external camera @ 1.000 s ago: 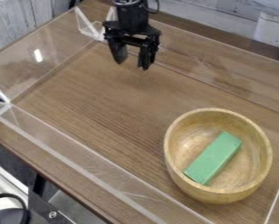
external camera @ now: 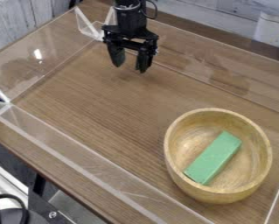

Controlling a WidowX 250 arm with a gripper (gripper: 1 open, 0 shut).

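Observation:
A green block (external camera: 212, 158) lies inside a wooden bowl (external camera: 177, 140) at the lower right. My black gripper (external camera: 132, 54) stands at the top middle, over the far part of the wooden tabletop, well apart from the bowl. Its two fingers point down and are spread open, with nothing visible between them.
The wooden tabletop (external camera: 89, 114) is clear across the middle and left. Clear plastic-like edging runs along the left side, and dark cables lie at the bottom left corner. A pale panelled surface borders the top right.
The gripper has shifted very slightly and its arm's pose differs a little. The bowl and the green block have not moved.

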